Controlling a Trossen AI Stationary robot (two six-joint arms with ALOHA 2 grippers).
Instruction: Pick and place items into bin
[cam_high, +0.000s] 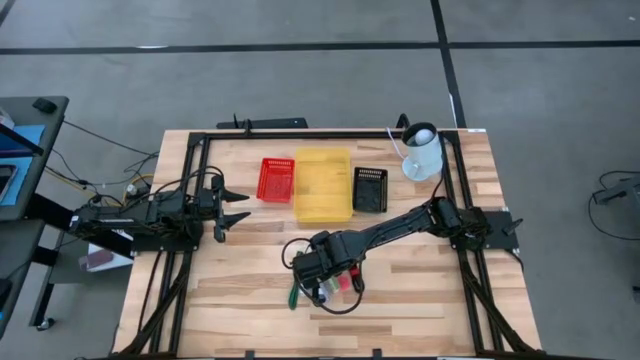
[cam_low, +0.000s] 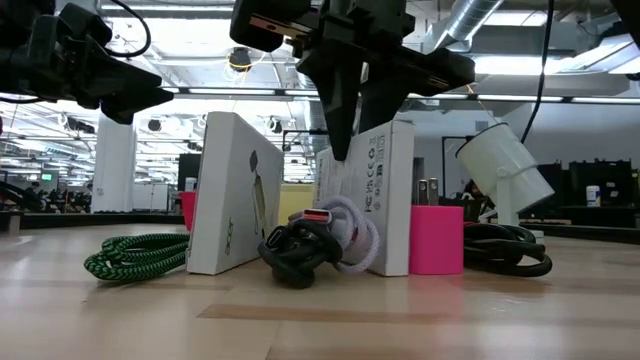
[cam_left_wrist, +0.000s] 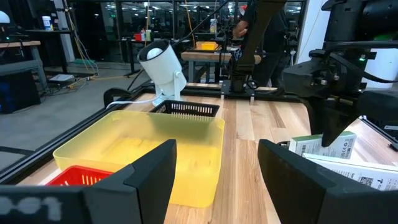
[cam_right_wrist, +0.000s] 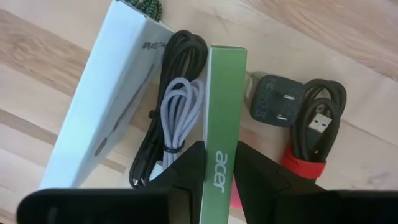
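Note:
Between the fingers of my right gripper stands the green acer box (cam_right_wrist: 227, 93), upright on edge and gripped from both sides. In the low view its white printed side (cam_low: 365, 185) shows, apparently still at table level. A second white acer box (cam_low: 232, 195) stands just left of it. My left gripper hangs open and empty at the left side of the table. The yellow bin (cam_high: 323, 184) lies at the table's back middle, flanked by a red basket (cam_high: 275, 180) and a black basket (cam_high: 370, 189).
Crowding the held box are a black cable (cam_low: 298, 252), a grey cable (cam_right_wrist: 180, 112), a charger (cam_right_wrist: 277, 99), a cable with a red strap (cam_right_wrist: 317, 118), a pink block (cam_low: 436, 240) and a green cord (cam_low: 137, 256). A white lamp (cam_high: 422, 155) occupies the back right.

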